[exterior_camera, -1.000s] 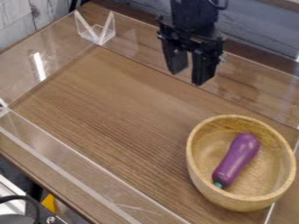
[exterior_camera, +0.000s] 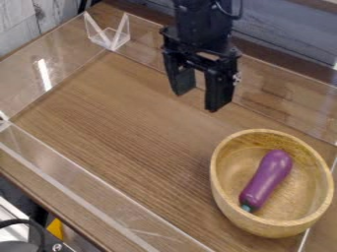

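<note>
The black robot gripper hangs over the upper middle of the wooden surface, its fingers pointing down and standing open, with nothing visible between them. To its lower right a yellow bowl holds a long purple eggplant, lying diagonally inside it.
A clear plastic corner piece stands at the back left. Much of the left and middle surface is bare. Dark cables and a small yellow piece sit at the lower left corner. A raised edge runs along the back right.
The gripper has moved somewhat to the left and slightly toward the camera over the last second. The bowl and eggplant look unchanged.
</note>
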